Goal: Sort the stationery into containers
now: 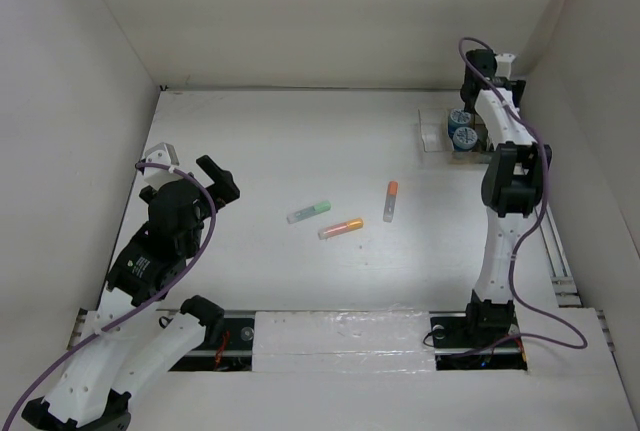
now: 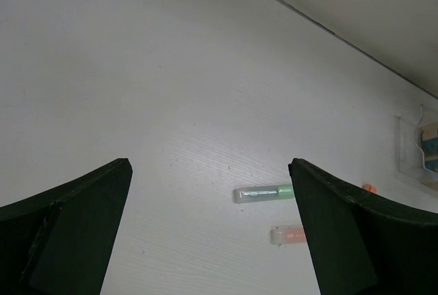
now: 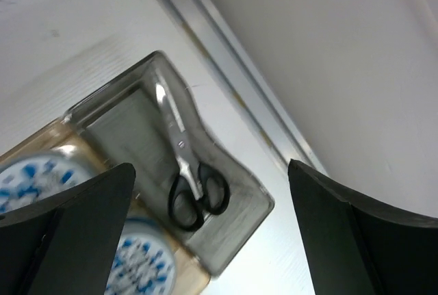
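Three capped tubes lie on the white table: a green-capped tube [image 1: 308, 212], a pink one with an orange cap [image 1: 341, 229] and a clear one with an orange cap [image 1: 390, 201]. My left gripper is open above bare table, the tubes off to its right. At the back right, my right gripper stands open over the containers. Black-handled scissors [image 3: 186, 155] lie in a dark grey tray [image 3: 239, 230] beneath it. Two round blue-and-white items [image 1: 464, 139] sit in a brown box beside that tray, partly hidden by a right finger [image 3: 85, 233].
A clear container [image 1: 433, 131] adjoins the brown box on its left and looks empty. Walls enclose the table; the right wall [image 3: 328, 69] and its metal rail [image 3: 236, 83] run close by the grey tray. The table's left and middle are mostly clear.
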